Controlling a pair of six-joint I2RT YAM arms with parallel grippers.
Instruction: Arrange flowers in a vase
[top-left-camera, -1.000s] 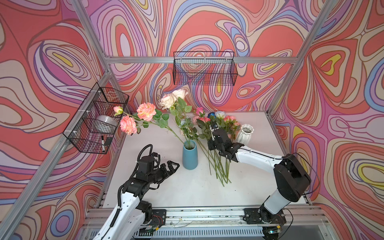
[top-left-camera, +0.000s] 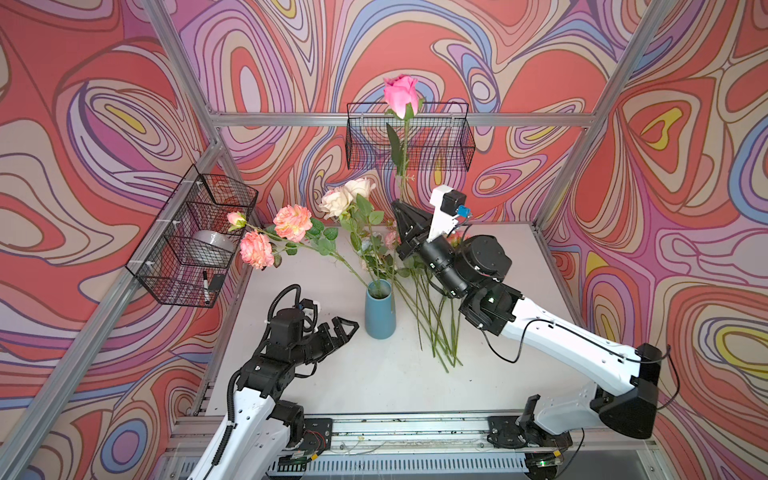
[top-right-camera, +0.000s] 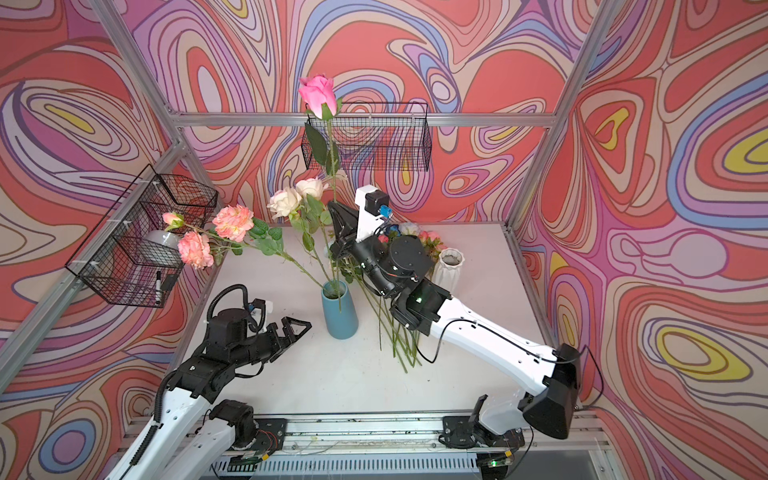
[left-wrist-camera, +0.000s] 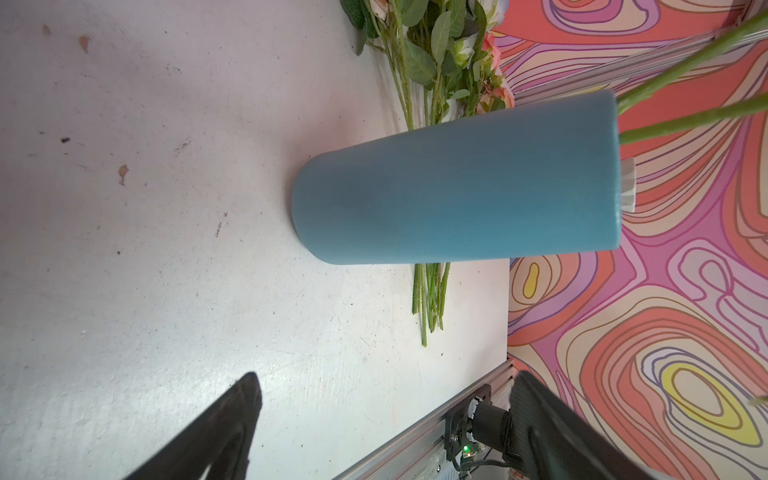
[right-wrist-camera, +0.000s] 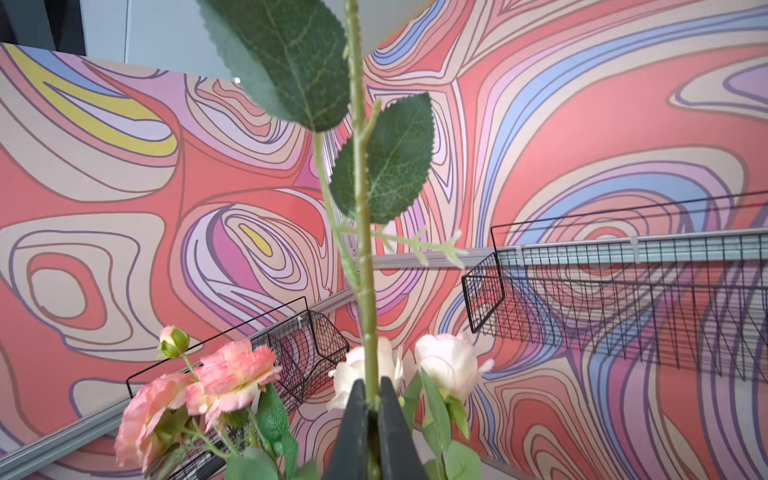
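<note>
The blue vase stands upright left of the table's middle. Peach flowers lean out of it to the left, and white roses rise above it. High above the table, just right of the vase, my right gripper is shut on the stem of a pink rose, bloom up; in the right wrist view the rose's stem runs up from between the fingertips. My left gripper stands open just left of the vase, nothing between its fingers; its wrist view shows the vase ahead, apart from the fingers.
Several loose flower stems lie on the table right of the vase, their blooms partly hidden behind my right arm. A white vase stands at the back right. Wire baskets hang at the back and left. The table's front is clear.
My right gripper has lifted the pink rose off the pile, upright, and carried it up and leftward, closer to the blue vase. The left arm has barely moved.
</note>
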